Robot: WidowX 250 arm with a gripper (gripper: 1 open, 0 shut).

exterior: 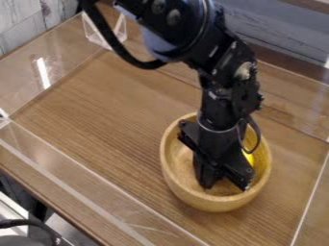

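Observation:
My black gripper (214,161) reaches down into a tan bowl (218,200) on the right side of the wooden table. Its fingertips sit low inside the bowl and appear shut, with nothing clearly visible between them. A yellow object (245,159) in the bowl is partly hidden behind the gripper.
The wooden table (90,125) is clear to the left of the bowl, with transparent edging along its left and back. A clear plastic holder (106,29) stands at the back left. A black cable lies at the lower left corner.

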